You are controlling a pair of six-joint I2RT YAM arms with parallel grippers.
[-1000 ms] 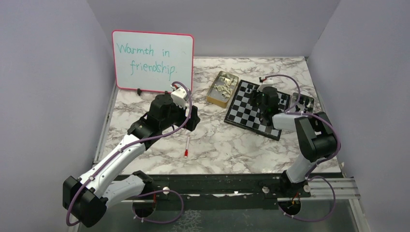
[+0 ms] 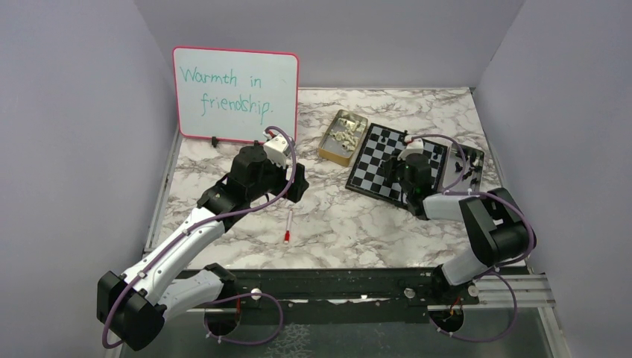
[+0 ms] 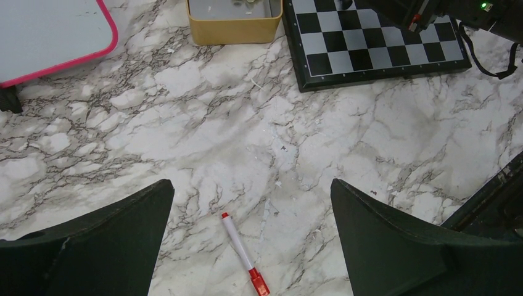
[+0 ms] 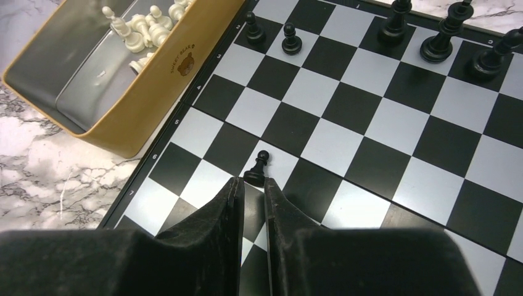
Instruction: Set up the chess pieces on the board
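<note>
My right gripper is over the chessboard [image 2: 364,168], its fingers slightly parted. A small black pawn [image 4: 259,168] is at their tips; whether it is between them is unclear. Two black pawns [image 4: 291,40] stand at the far-left part of the board, with larger black pieces [image 4: 437,43] to their right. My left gripper stands open over the bare table, left of the board, with nothing held.
The tan box [image 4: 126,130] of white pieces sits left of the board, a grey tray [image 2: 475,159] of black pieces at its right. A marker [image 3: 240,250] lies below the left gripper. A whiteboard [image 2: 237,74] stands behind.
The right gripper has moved back toward the near side of the board, its arm shifting slightly. The left arm is unmoved.
</note>
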